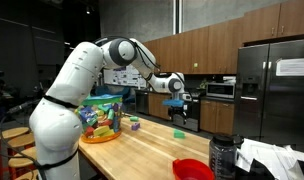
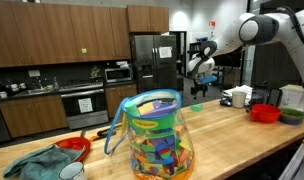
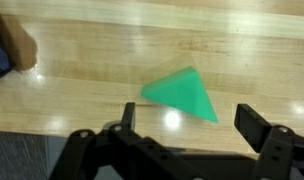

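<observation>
In the wrist view a green wedge-shaped block [image 3: 182, 95] lies on the wooden table, just ahead of my gripper. The fingers are wide apart, with one dark finger [image 3: 120, 135] on the left, another on the right, and nothing held between them. From the side, the gripper [image 1: 180, 118] hangs above the table over the green block [image 1: 179, 134], clear of it. The other exterior view also has the green block [image 2: 196, 108] below the gripper.
A red bowl [image 1: 193, 170] and a black canister [image 1: 223, 155] stand at the table's near right. A basket of colourful pieces [image 1: 99, 122] sits at the left. Near the wrist view's left edge lies a dark blue object [image 3: 0, 55]. Bare tabletop surrounds the green block.
</observation>
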